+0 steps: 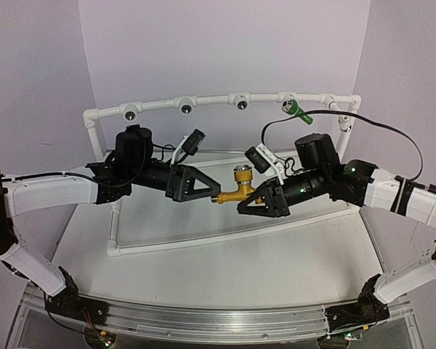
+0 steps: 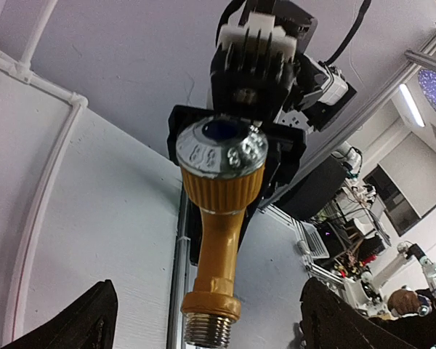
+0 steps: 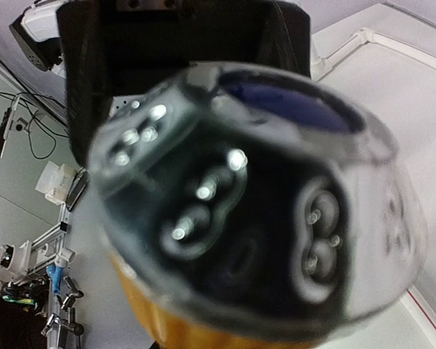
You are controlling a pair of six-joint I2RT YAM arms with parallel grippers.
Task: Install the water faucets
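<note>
An orange faucet with a knurled top is held at mid-height by my right gripper, shut on it; its threaded end points left. My left gripper stands open just left of the threaded end. In the left wrist view the threaded end lies between the open fingers, and the faucet's metal cap is above. In the right wrist view the cap fills the middle, hiding my right fingertips.
A white pipe rack runs across the back with several metal-lined sockets. A green faucet sits on its right part. The white board below the arms is clear.
</note>
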